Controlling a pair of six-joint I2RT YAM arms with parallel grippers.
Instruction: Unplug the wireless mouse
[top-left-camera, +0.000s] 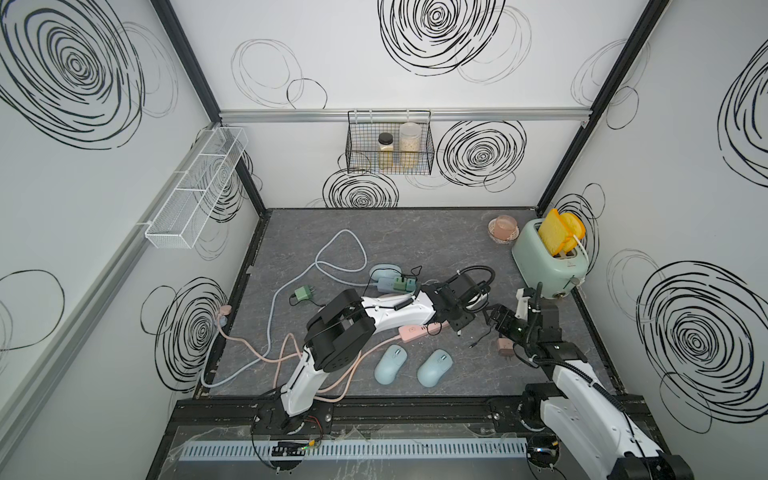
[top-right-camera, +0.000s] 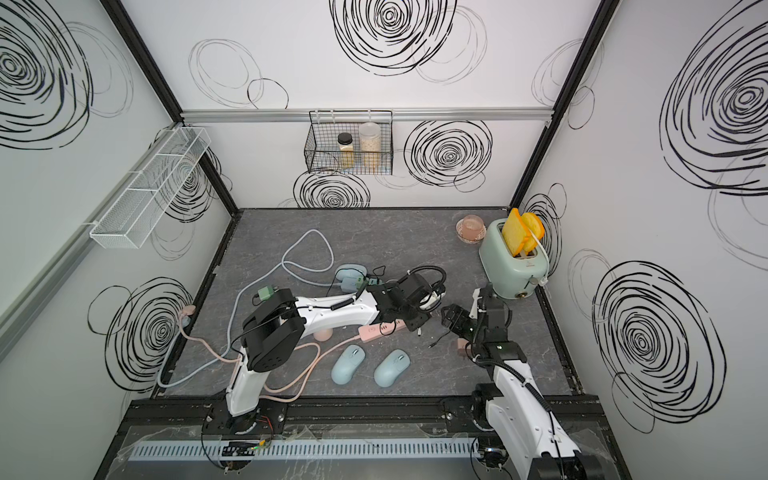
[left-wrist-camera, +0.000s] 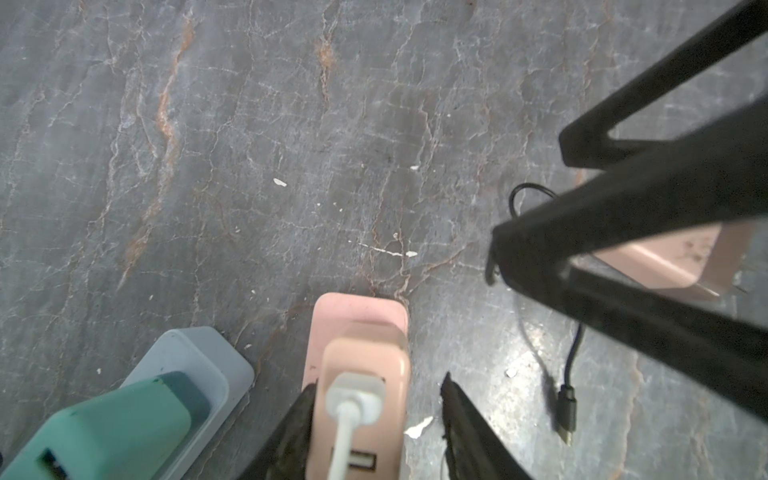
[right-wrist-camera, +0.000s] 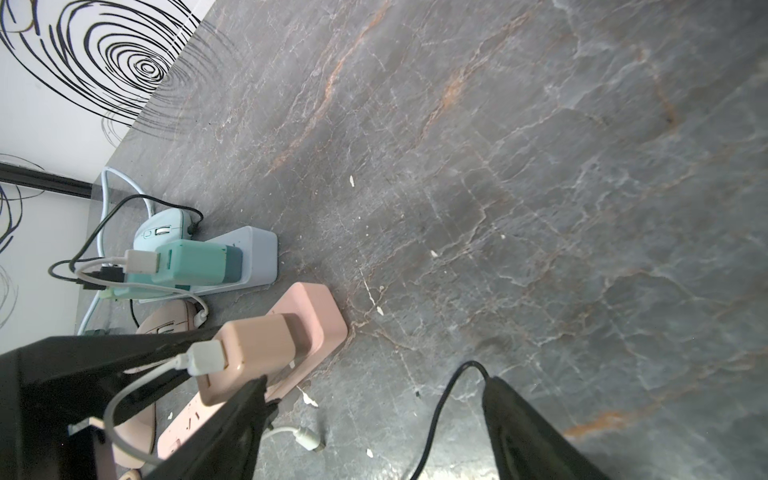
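A pink power strip (top-left-camera: 413, 331) carries a beige adapter (right-wrist-camera: 256, 352) with a white cable plug (right-wrist-camera: 206, 357). My left gripper is over this adapter, its fingers apart on either side of it; contact cannot be told. My right gripper is low at the strip's right, open, with table, a black cable and a white cable end visible between its fingers. A grey strip (right-wrist-camera: 252, 256) holds a teal adapter (right-wrist-camera: 192, 262). Two blue mice (top-left-camera: 389, 365) lie in front; another mouse (right-wrist-camera: 160, 232) lies behind the grey strip.
A mint toaster (top-left-camera: 534, 260) stands at the back right, beside a small bowl (top-left-camera: 504, 228). A loose pink adapter (left-wrist-camera: 656, 256) lies under my right arm. Cables cover the left of the table; the back middle is fairly clear.
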